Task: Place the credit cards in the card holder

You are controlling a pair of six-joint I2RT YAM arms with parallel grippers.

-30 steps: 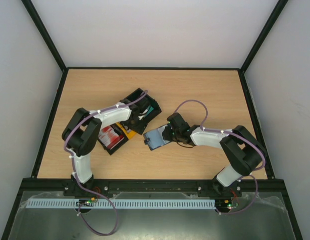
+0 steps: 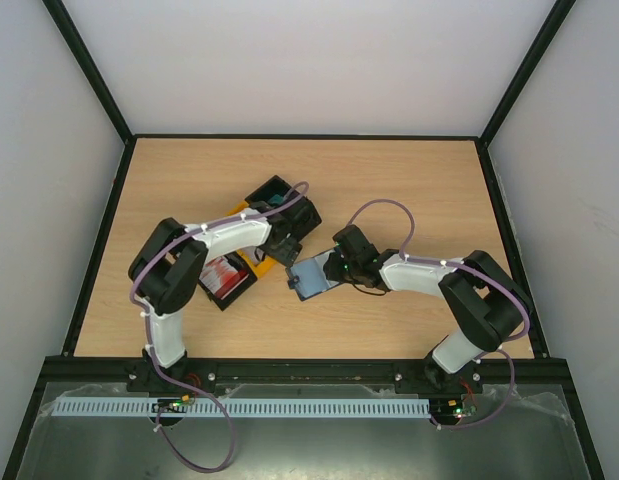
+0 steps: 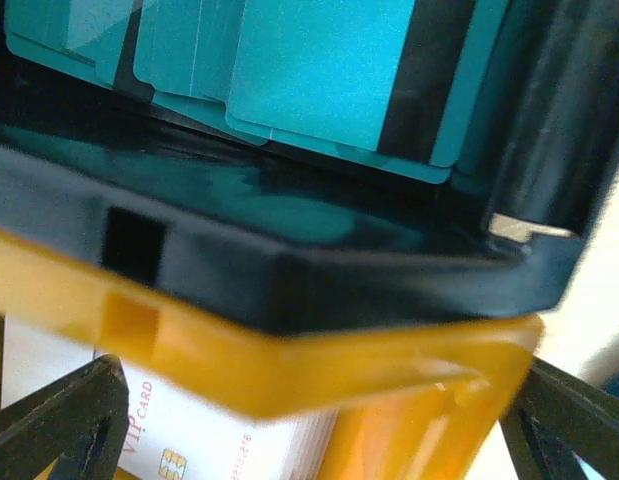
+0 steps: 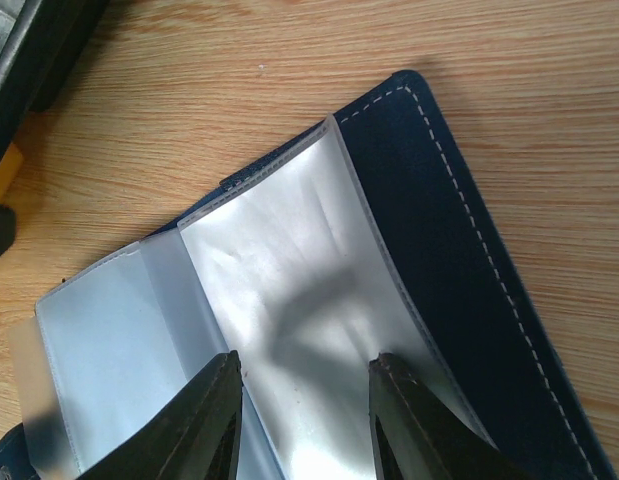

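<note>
The card holder (image 2: 310, 279) lies opened flat on the table, dark blue with pale see-through sleeves (image 4: 289, 260). My right gripper is over a sleeve, its two fingers apart, with no card between them. My left gripper stands wide open over the yellow tray (image 3: 409, 375), whose wall crosses the view between its fingers. A white card marked VIP CARD (image 3: 189, 425) lies in that tray, partly hidden by the wall. Teal cards (image 3: 319, 70) fill the black tray beyond. Red-and-white cards (image 2: 221, 275) rest in the near black tray.
The black tray (image 2: 264, 190) at the far end and the near black tray (image 2: 225, 298) flank the yellow one, left of the holder. Bare wood (image 2: 409, 170) spreads behind and right of the holder.
My left arm has shifted to the right, its gripper moving toward the near right edge of the trays. My right arm and the card holder look unmoved.
</note>
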